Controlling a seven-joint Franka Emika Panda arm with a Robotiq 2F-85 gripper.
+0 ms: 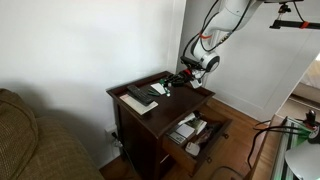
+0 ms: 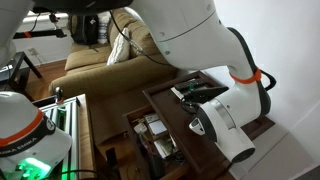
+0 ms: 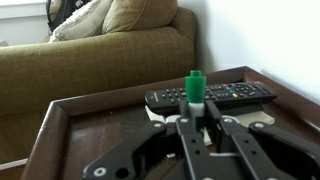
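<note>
A small upright thing with a green top [image 3: 195,86] and a pale band below it stands between the fingertips in the wrist view; its lower part is hidden. My gripper is shut on it. Behind it, a black remote [image 3: 235,92] lies on a pale flat object [image 3: 245,109] on the dark brown cabinet top. In exterior view 1 the gripper [image 1: 184,74] is low over the back right part of the cabinet top; the held thing is too small to make out there.
Below the cabinet top, an open drawer [image 1: 209,147] holds several small items and sticks out at the front. A white wall [image 1: 90,60] rises behind the cabinet. The brown sofa [image 2: 105,72] stands beyond it. The front part of the cabinet top is mostly clear.
</note>
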